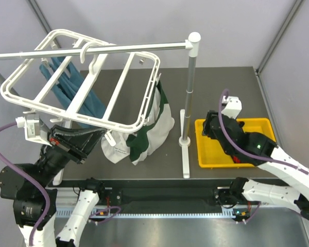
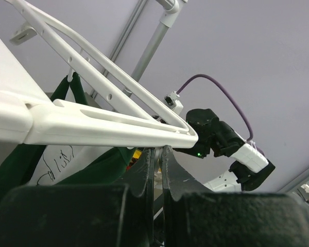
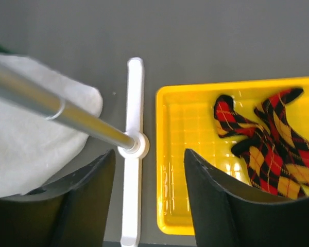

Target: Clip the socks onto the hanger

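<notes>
The white hanger point(image 1: 77, 108) hangs from a metal bar, with a blue cloth point(image 1: 80, 92) and a green-and-white cloth point(image 1: 159, 123) dangling from it. At its front rim, my left gripper point(image 1: 104, 133) is shut on what looks like a small white clip point(image 1: 109, 138). In the left wrist view its fingertips point(image 2: 166, 154) meet just beneath the rim and hide most of what they pinch. A red, yellow and black plaid sock point(image 3: 270, 149) lies crumpled in the yellow tray point(image 3: 161, 206). My right gripper is above the tray's left edge, its fingers apart and empty.
An upright metal post point(image 1: 189, 98) on a white foot point(image 1: 185, 159) stands between the hanger and the tray, close to the right gripper. The grey table point(image 1: 226, 87) behind the tray is bare.
</notes>
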